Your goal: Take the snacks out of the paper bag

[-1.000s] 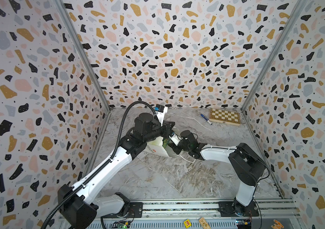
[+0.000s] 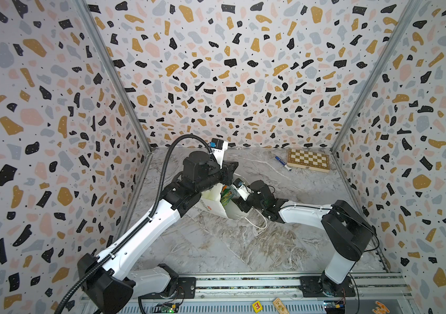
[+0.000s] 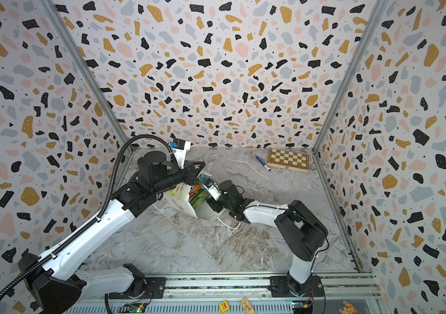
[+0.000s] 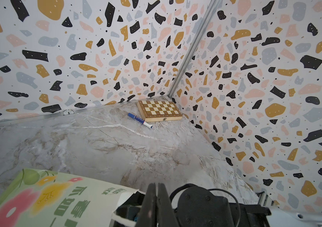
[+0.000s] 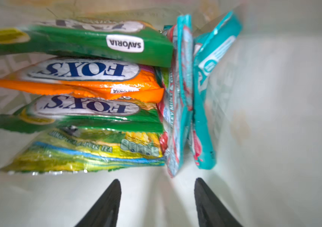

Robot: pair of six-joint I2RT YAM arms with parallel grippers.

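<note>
The paper bag [image 2: 224, 208] lies on its side on the table, its mouth facing right toward my right gripper. Its flowered side [image 4: 92, 200] shows in the left wrist view. Inside, the right wrist view shows a green Savoria pack [image 5: 81, 43], an orange Fox's pack [image 5: 92, 77], a green Fox's pack [image 5: 89, 109], a yellow pack [image 5: 89, 151] and upright teal packs [image 5: 202, 132]. My right gripper points into the bag, open, with nothing between its fingers. Over the bag's mouth, my left gripper is shut; nothing shows between its fingers.
A chessboard box [image 2: 308, 160] and a blue marker [image 2: 282, 163] lie at the back right. A cord handle [image 2: 258, 225] loops from the bag onto the table. The table [image 2: 264, 251] is bare in front.
My left gripper has shifted slightly left and up. The right arm has moved a little right and lower, and more of the bag's mouth and packs now shows.
</note>
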